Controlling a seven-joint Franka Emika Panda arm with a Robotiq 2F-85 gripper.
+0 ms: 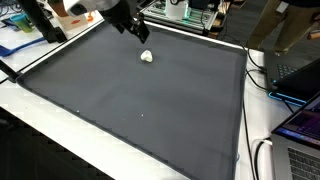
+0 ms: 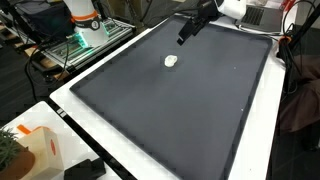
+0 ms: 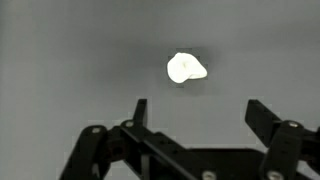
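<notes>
A small white object (image 3: 185, 67) with a rounded body and a short pointed side lies on the dark grey board (image 3: 60, 60). In exterior view 1 the white object (image 1: 147, 56) sits near the board's back edge; exterior view 2 shows the white object (image 2: 170, 60) left of centre. My gripper stands open in the wrist view, its fingers wide apart and the white object ahead of the gap between them. In exterior view 1 the gripper (image 1: 133, 36) hangs just behind the object, apart from it. Nothing is between the fingers.
Most of the board (image 1: 140, 105) is bare. A laptop (image 1: 298, 150) and cables line the right side in exterior view 1. Tools and clutter (image 1: 20, 30) stand at the back left. An orange-and-white item (image 2: 38, 150) sits at the lower left in exterior view 2.
</notes>
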